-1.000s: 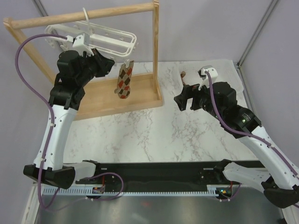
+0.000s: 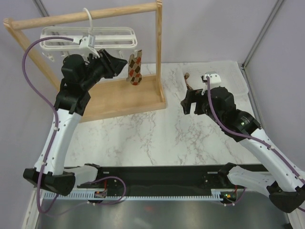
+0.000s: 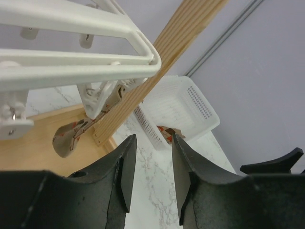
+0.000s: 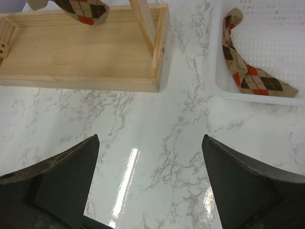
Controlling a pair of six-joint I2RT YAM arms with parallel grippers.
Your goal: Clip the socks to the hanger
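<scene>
The white hanger [image 2: 88, 38] hangs from the wooden frame at top left, with one argyle sock [image 2: 135, 69] clipped at its right end. In the left wrist view that sock [image 3: 66, 138] dangles below the clip. A second sock [image 4: 252, 78] lies in the white basket [image 4: 267, 43] at the right. My left gripper [image 2: 114, 64] is beside the hanger, fingers slightly apart with nothing seen between them. My right gripper [image 2: 193, 100] stands open over the table, left of and in front of the basket, holding nothing.
The wooden frame's base [image 2: 114, 105] sits at the back left, its upright post [image 2: 158, 43] beside the hanger. The marble table is clear in the middle and front. Walls bound the sides and back.
My left arm has shifted over the last second, now slightly further right in the image than before. The hanger and its sock have swung. The right arm has shifted slightly.
</scene>
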